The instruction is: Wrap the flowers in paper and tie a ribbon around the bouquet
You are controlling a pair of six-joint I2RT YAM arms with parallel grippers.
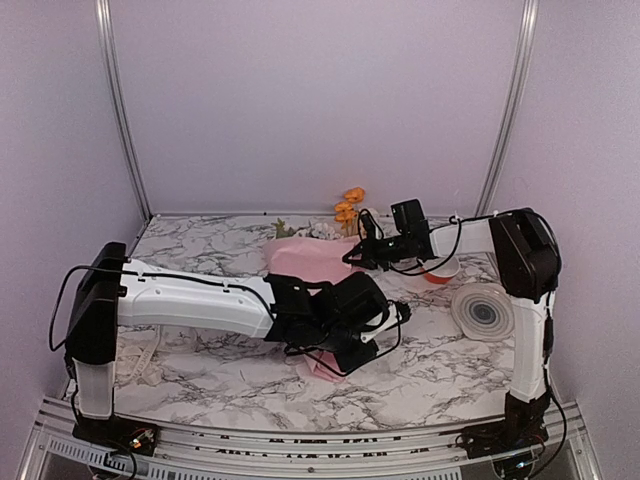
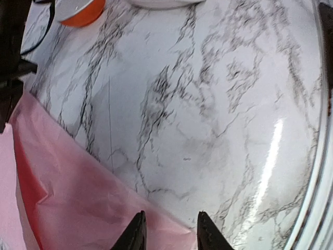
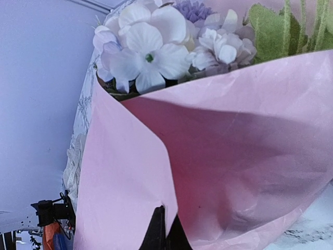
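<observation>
Pink wrapping paper (image 1: 310, 258) lies round the bouquet, with white and pale purple flowers (image 3: 151, 52) and green leaves (image 3: 270, 28) at its top. Orange flowers (image 1: 347, 205) stick out at the back. My right gripper is shut on an edge of the paper, which runs in between its fingertips. Over the paper's lower end hangs my left gripper, part open. Its fingers (image 2: 138, 232) stand apart above the paper's corner, with nothing seen held. In the top view the left arm hides much of the paper's middle.
A white strip of ribbon or lace (image 1: 142, 358) lies at the left. On the right are a white and orange bowl (image 1: 440, 270), partly behind the right arm, and a round clear lid (image 1: 483, 312). Marble table at front right is bare.
</observation>
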